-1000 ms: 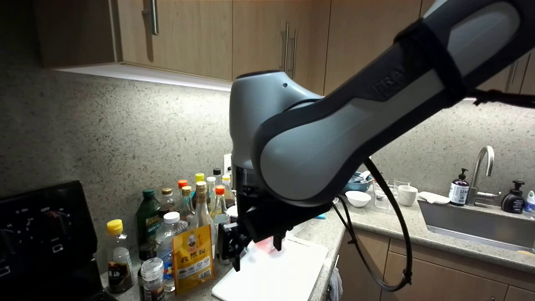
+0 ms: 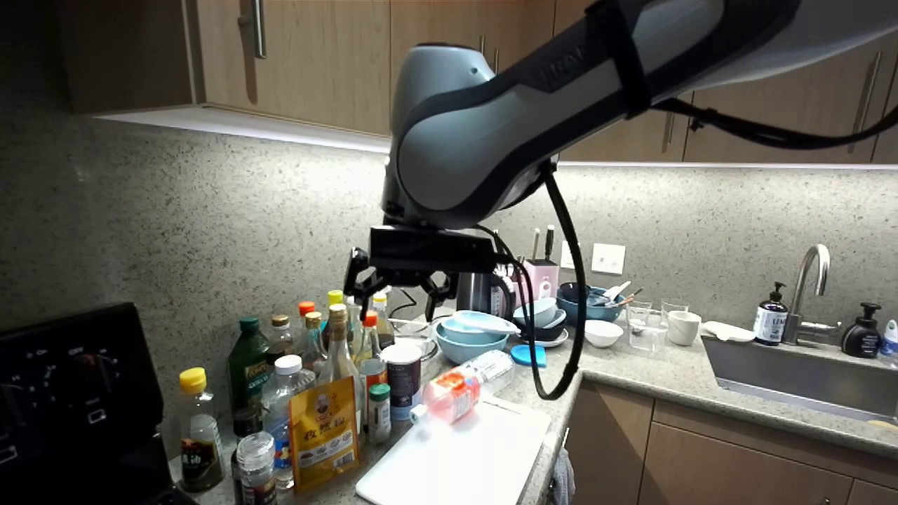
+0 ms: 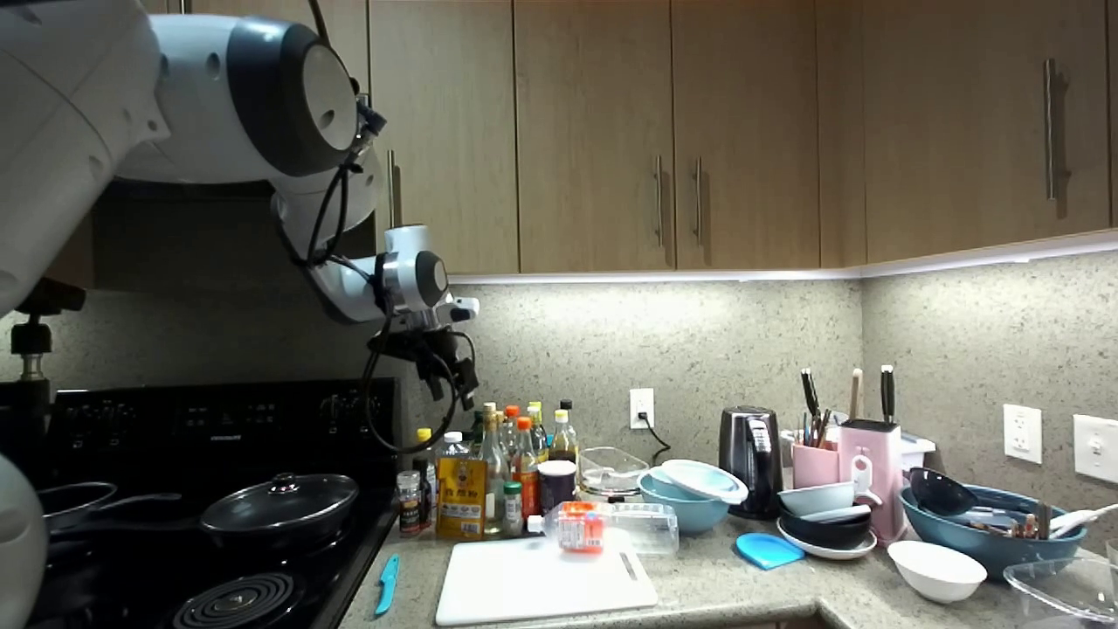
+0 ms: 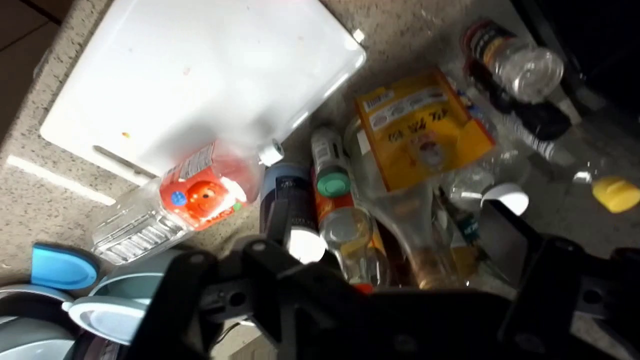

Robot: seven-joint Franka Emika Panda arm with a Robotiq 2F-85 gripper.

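My gripper (image 2: 396,294) hangs open above the cluster of bottles at the back of the counter, nothing between its fingers. In the wrist view its two dark fingers (image 4: 510,240) are spread wide over the bottle tops. A clear plastic bottle with a red label (image 4: 204,198) lies on its side, its capped end on the white cutting board (image 4: 210,66). Below the gripper stand a tall glass bottle (image 3: 493,461), a green-capped spice jar (image 3: 513,508), a dark canister with a white lid (image 2: 402,375) and a yellow spice packet (image 3: 462,498).
Blue bowls (image 3: 686,508) stand right of the bottles, near a black kettle (image 3: 749,461) and a pink knife block (image 3: 870,466). The stove (image 3: 210,419) is at the left. Most of the cutting board is bare. A blue knife (image 3: 388,585) lies left of it.
The arm has risen from low over the cutting board and moved back toward the wall, over the bottles. The lying bottle and the bowls now show clearly.
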